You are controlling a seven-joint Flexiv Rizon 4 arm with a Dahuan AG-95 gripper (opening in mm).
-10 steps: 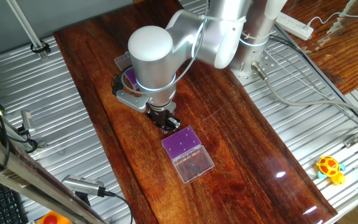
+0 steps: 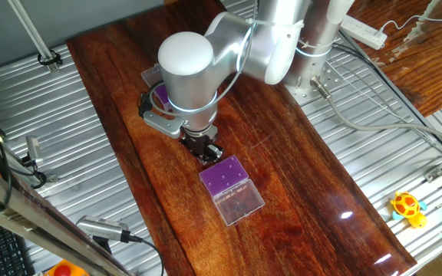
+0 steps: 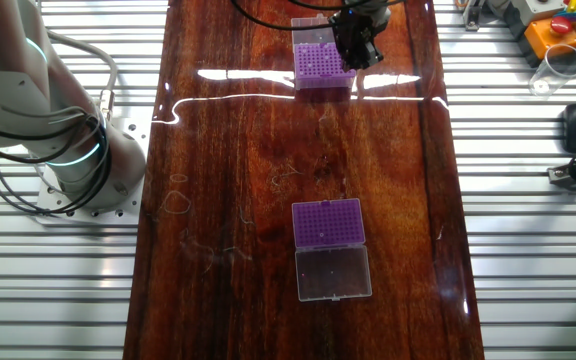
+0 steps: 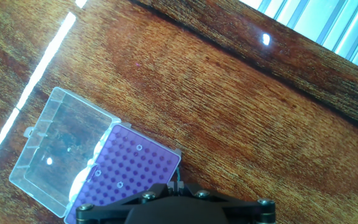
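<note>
An opened box with a purple perforated rack [image 2: 222, 176] and a clear lid [image 2: 239, 203] lies flat on the wooden table. My gripper [image 2: 210, 158] is low beside the rack's edge, at the end away from the lid. In the wrist view, the purple rack [image 4: 132, 163] shows a few pale round tops among its holes, and its corner is right by my gripper. The fingertips stand together there, so it looks shut; a thin pale sliver rises just above them, too small to identify. From the other side, my gripper [image 3: 371, 60] appears beside the far rack [image 3: 320, 62].
A second opened box, with a purple rack [image 3: 328, 222] and clear lid [image 3: 334, 273], lies farther along the table, partly hidden by the arm in exterior view 1. Bare wood separates the boxes. A toy turtle [image 2: 407, 205] and a clear cup [image 3: 558, 70] are off the table.
</note>
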